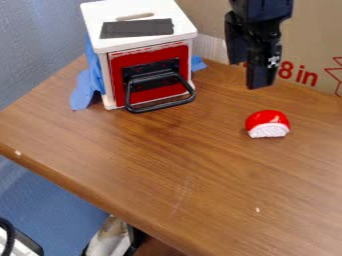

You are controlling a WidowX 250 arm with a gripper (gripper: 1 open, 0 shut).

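Observation:
My black gripper [255, 72] hangs at the upper right, in front of a cardboard panel, above and behind a small round red object with a white front [267, 123] on the wooden table. I cannot tell whether its fingers are open or shut. A white box-like appliance [111, 24] with a red front and a black handle frame stands at the back left, with a dark flat piece and a light stick on top.
A blue cloth [86, 85] lies behind and beside the appliance. The wooden table [147, 180] is clear in front. Its left edge drops to a blue-grey surface. Cardboard [314, 45] backs the right side.

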